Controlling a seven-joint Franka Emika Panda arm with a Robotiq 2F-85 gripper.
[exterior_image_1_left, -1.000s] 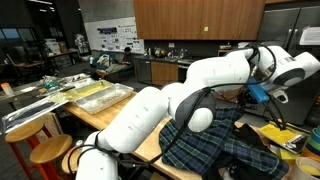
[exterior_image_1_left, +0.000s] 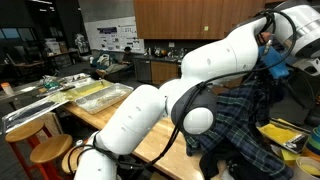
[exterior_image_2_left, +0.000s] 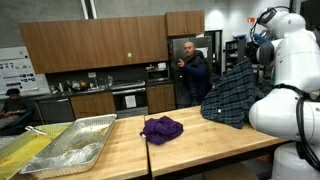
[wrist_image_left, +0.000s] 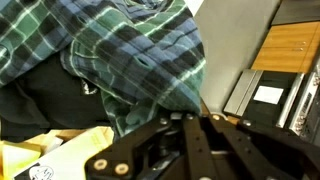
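Observation:
A dark blue and green plaid cloth (exterior_image_1_left: 228, 125) hangs from my raised gripper (exterior_image_1_left: 272, 62), its lower part spread over the table's right side. Exterior view 2 shows the cloth (exterior_image_2_left: 230, 97) as a tall, bunched drape on the right. From close up in the wrist view, the plaid fabric (wrist_image_left: 130, 50) runs into the fingers, and my gripper is shut on it. The fingers are mostly in plain view, with the fabric only at their tips.
On the table (exterior_image_2_left: 200, 142), a crumpled purple cloth (exterior_image_2_left: 163, 129) lies left of the plaid one. Foil-like trays (exterior_image_2_left: 72, 147) stand at the far left. Yellow items (exterior_image_1_left: 280, 133) sit right of the plaid cloth. A person (exterior_image_2_left: 196, 75) stands behind the table.
My gripper has risen, pulling part of the plaid cloth up. The cloth lay much flatter a second ago and now hangs in a tall drape.

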